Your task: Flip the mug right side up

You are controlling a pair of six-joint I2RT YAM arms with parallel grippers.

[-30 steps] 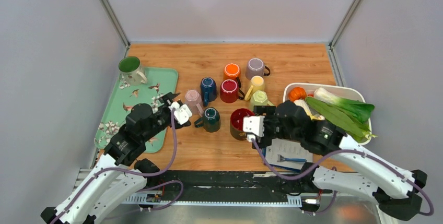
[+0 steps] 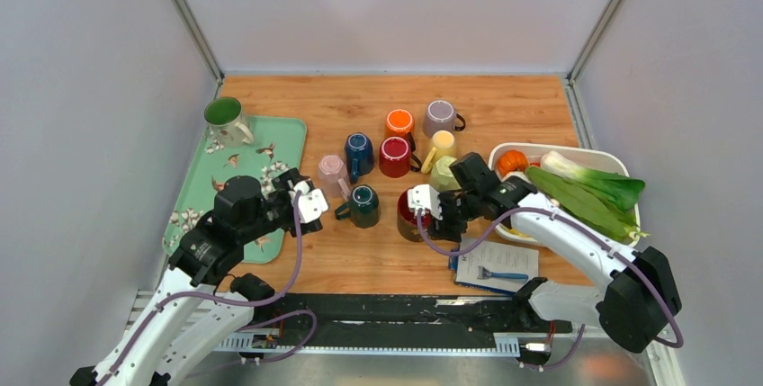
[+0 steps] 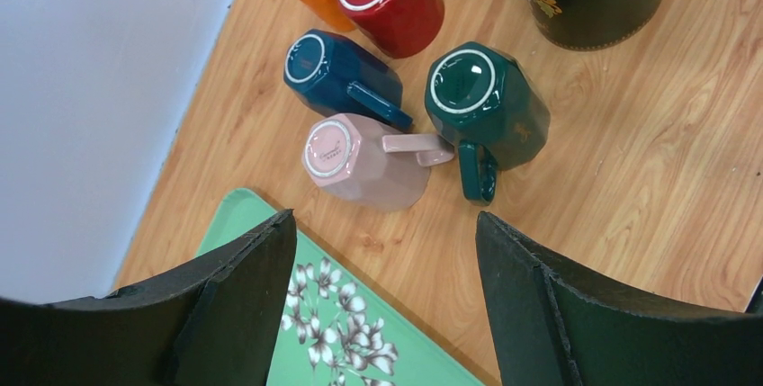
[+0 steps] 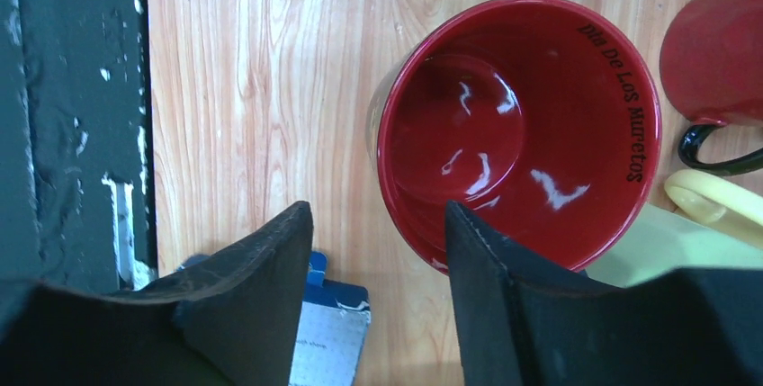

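Note:
A dark mug with a red inside (image 4: pixel 504 134) stands upright on the table, its mouth facing up. My right gripper is above its near rim, fingers apart; one finger (image 4: pixel 504 287) overlaps the rim in the right wrist view, and contact cannot be told. My left gripper hangs open over the tray's edge with nothing between its fingers. Beyond it, bottoms up, are a pink mug (image 3: pixel 378 166), a dark green mug (image 3: pixel 504 116) and a blue mug (image 3: pixel 337 76). A red mug (image 2: pixel 395 157) and an orange mug (image 2: pixel 399 121) are also upside down.
The green tray (image 2: pixel 288 134) at left carries an upright white mug with a green inside (image 2: pixel 227 119). A white basket of vegetables (image 2: pixel 612 163) and a notebook with a blue-handled razor (image 2: pixel 486 260) lie at right. More inverted mugs, purple (image 2: pixel 439 117) and yellow (image 2: pixel 441 144), stand behind.
My right arm has moved left and toward the back, bringing its gripper over the upright red-lined mug. The left gripper has shifted slightly toward the front. The mugs look unmoved.

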